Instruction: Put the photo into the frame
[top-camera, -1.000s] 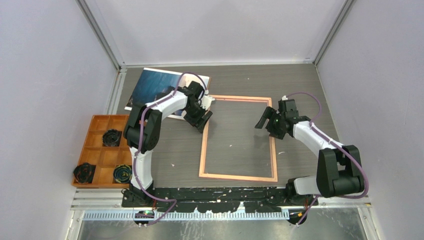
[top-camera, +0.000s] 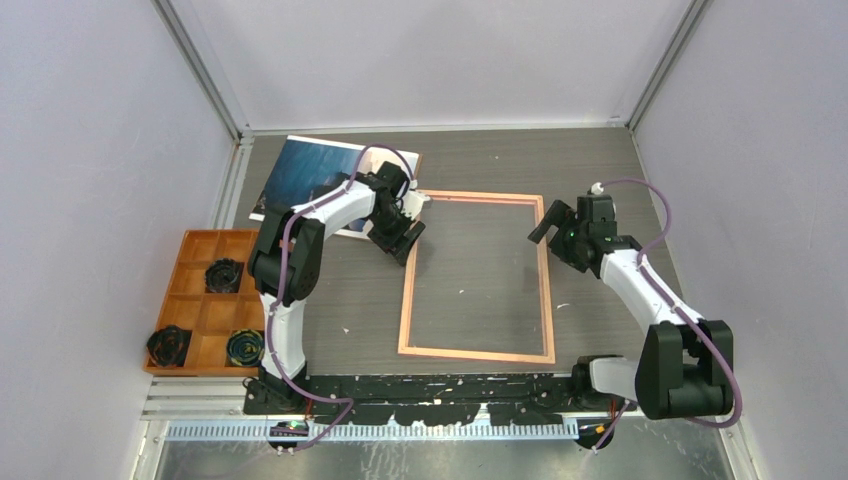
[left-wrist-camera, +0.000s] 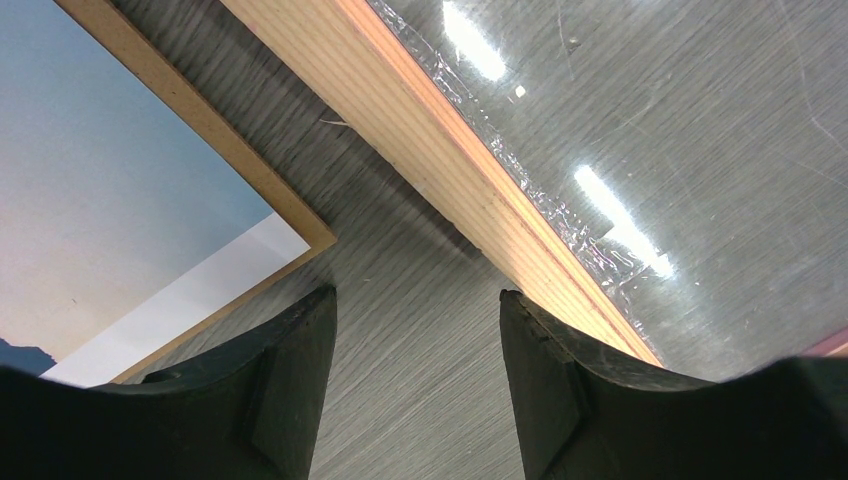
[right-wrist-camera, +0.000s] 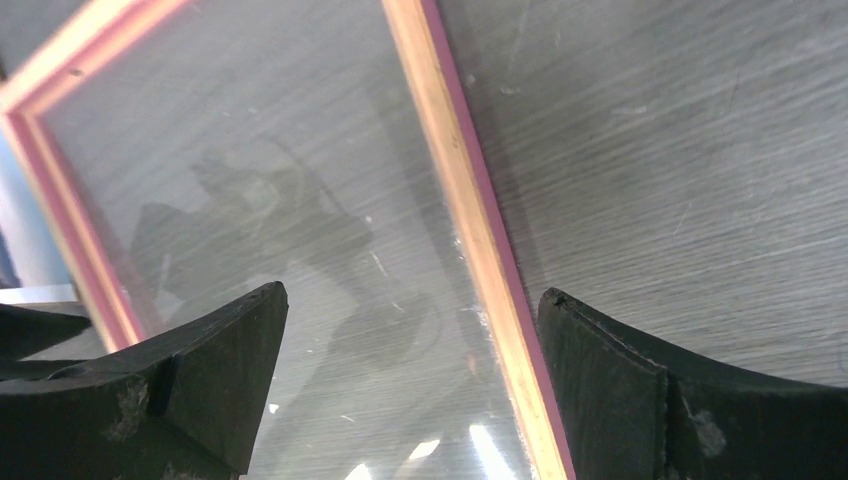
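Note:
The wooden frame (top-camera: 478, 356) with a clear pane lies in the middle of the table. The photo (top-camera: 310, 165), a blue picture on a board with a white border, lies at the back left, its corner just beside the frame's left bar in the left wrist view. My left gripper is open low over the table between that corner and the bar, nothing between its fingers. My right gripper hangs open over the frame's right bar, holding nothing.
An orange compartment tray (top-camera: 190, 280) with dark coiled items stands at the left. Bare table (top-camera: 500, 160) shows behind the frame and to its right. Walls enclose the sides and back.
My right arm moved slightly to the right, away from the frame. The left arm shows no visible movement in the top view.

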